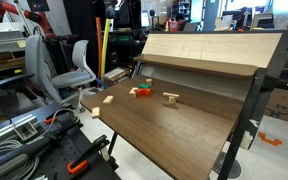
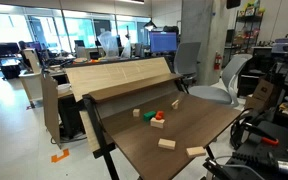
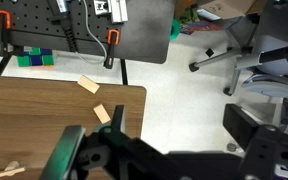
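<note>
My gripper is open, its dark fingers wide apart at the bottom of the wrist view. Floor and the brown table's edge show beneath it, with nothing held. On the wooden table (image 1: 169, 125) lie several small pale blocks, among them one block (image 1: 108, 100) near the edge and another (image 1: 171, 98) farther in. A red piece (image 2: 160, 115) and a green piece (image 2: 149, 116) sit close together. From above, one light block (image 3: 102, 113) lies near the table's end, and a second block (image 3: 88, 84) is at its border.
A slanted wooden board (image 1: 214, 47) stands along one side of the table. Beyond the table end is a grey chair (image 2: 222, 90). The dark robot bench (image 3: 164, 42) carries cables and clamps. Much of the tabletop is bare.
</note>
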